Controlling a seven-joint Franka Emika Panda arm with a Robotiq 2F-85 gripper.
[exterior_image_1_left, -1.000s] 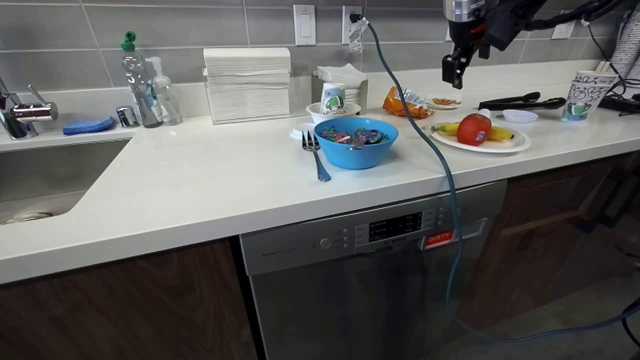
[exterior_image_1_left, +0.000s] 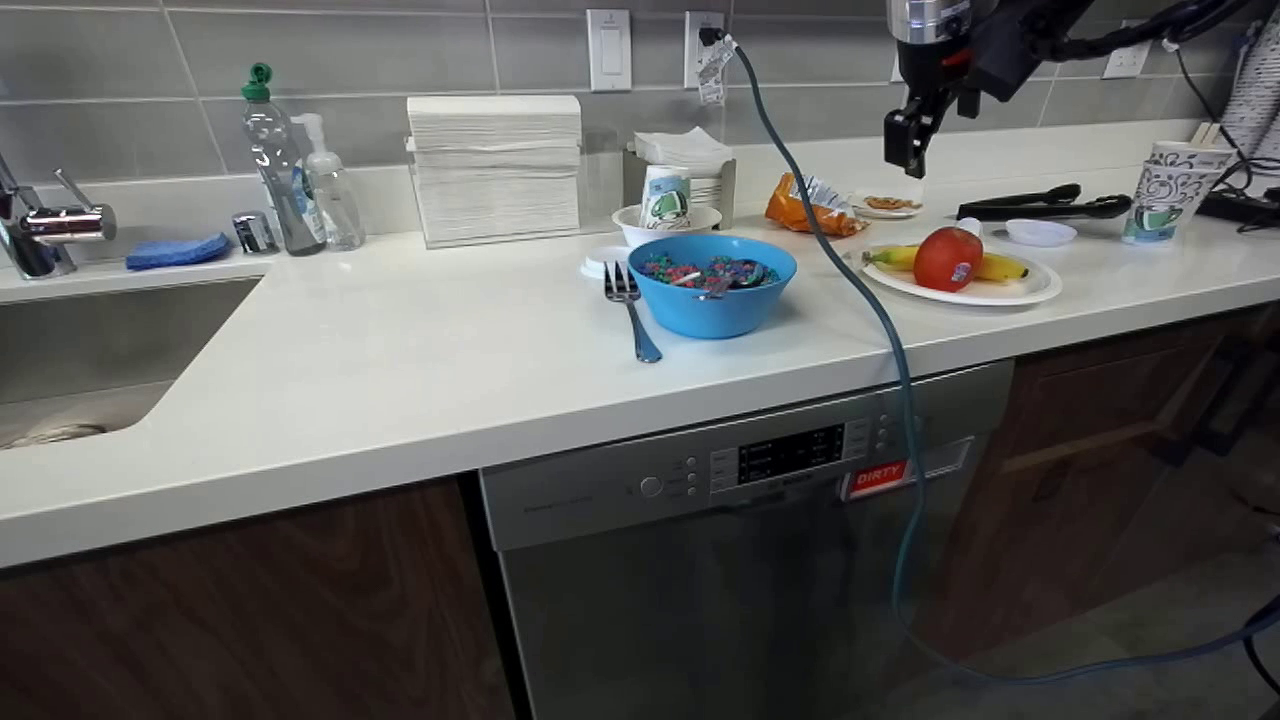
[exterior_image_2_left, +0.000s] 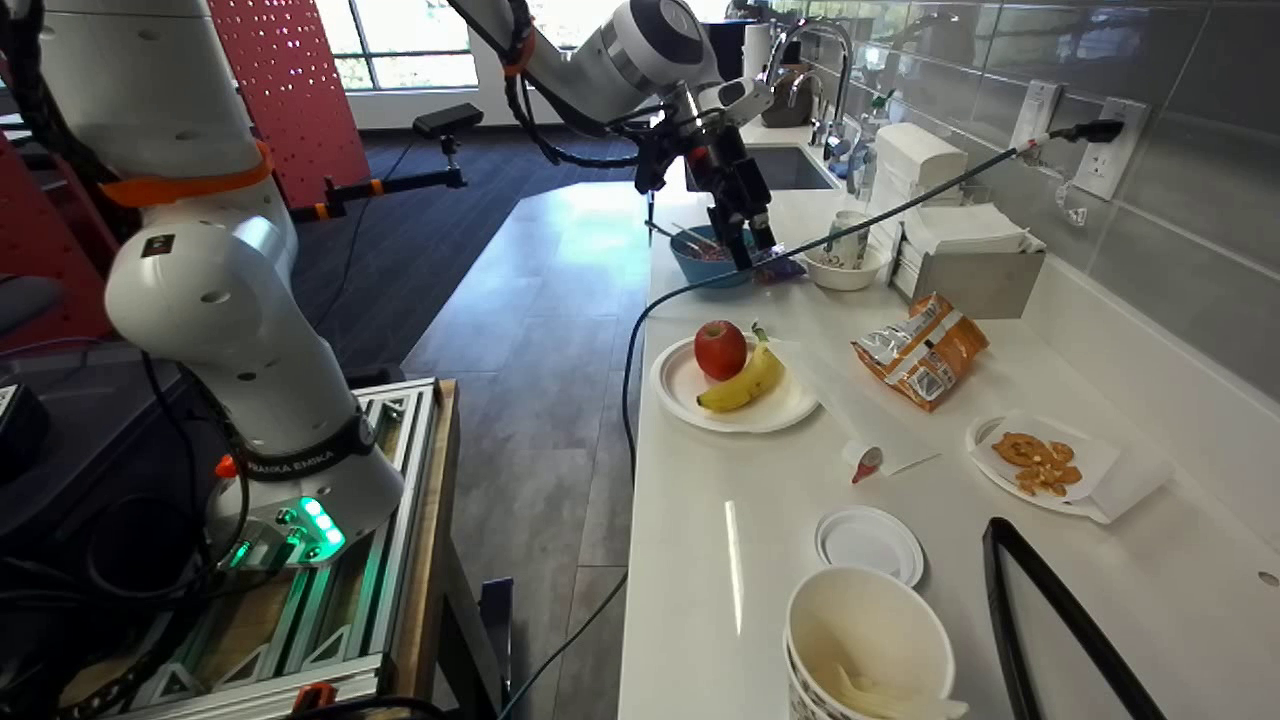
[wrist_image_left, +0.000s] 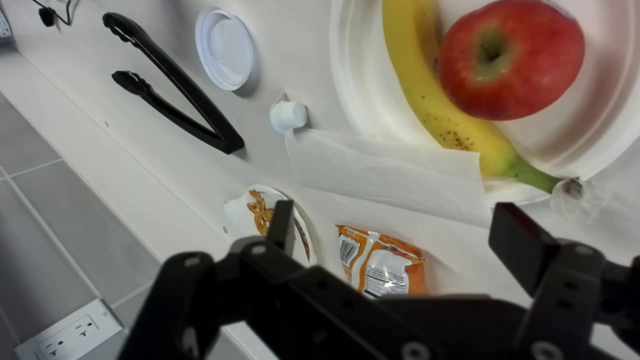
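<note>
My gripper is open, its two dark fingers wide apart with nothing between them. It hangs in the air above the counter, higher than the plate (exterior_image_1_left: 1041, 292) in exterior view 1. On that plate lie a red apple (wrist_image_left: 510, 60) and a yellow banana (wrist_image_left: 414, 84), the apple resting against the banana. Below the gripper in the wrist view, an orange snack bag (wrist_image_left: 384, 264) shows partly behind its dark body. A small paper plate with pretzels (exterior_image_2_left: 1041, 464) is half covered by the left finger in the wrist view.
Black tongs (wrist_image_left: 174, 84), a white lid (wrist_image_left: 225, 48) and a paper cup (exterior_image_1_left: 1176, 192) occupy the counter's right part. A blue bowl (exterior_image_1_left: 710, 314) of wrapped candy stands beside a fork (exterior_image_1_left: 636, 318). A cable (exterior_image_1_left: 858, 282) hangs from the wall across the counter. Free room lies near the sink (exterior_image_1_left: 96, 348).
</note>
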